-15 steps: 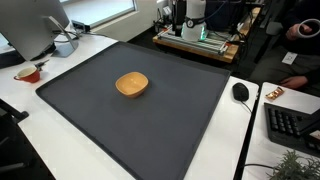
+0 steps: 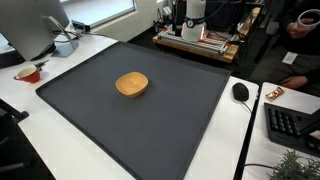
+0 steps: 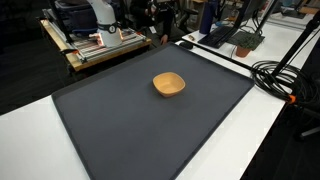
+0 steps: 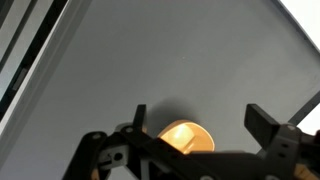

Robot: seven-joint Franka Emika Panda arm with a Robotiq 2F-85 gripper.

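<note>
An orange-brown bowl (image 2: 131,84) rests upright on the dark grey mat (image 2: 140,130), left of the mat's middle and toward the back. Its inside looks empty in the second exterior view, where the bowl (image 3: 169,84) sits near the far part of the mat. In the wrist view my gripper is open, its two black fingers wide apart. The bowl (image 4: 190,132) shows at the bottom of that view, partly covered by the gripper's body. No contact between the fingers and the bowl is visible. Neither exterior view shows the fingertips.
A red cup (image 2: 29,74) stands on the white table left of the mat. To the right lie a black mouse (image 2: 240,92) and a keyboard (image 2: 293,127). Coiled black cable (image 3: 285,80) sits by the mat's far right corner. Around the bowl the mat is bare.
The bowl and the table items have stayed in place. At the top of the first exterior view, the visible part of the arm looks unmoved.
</note>
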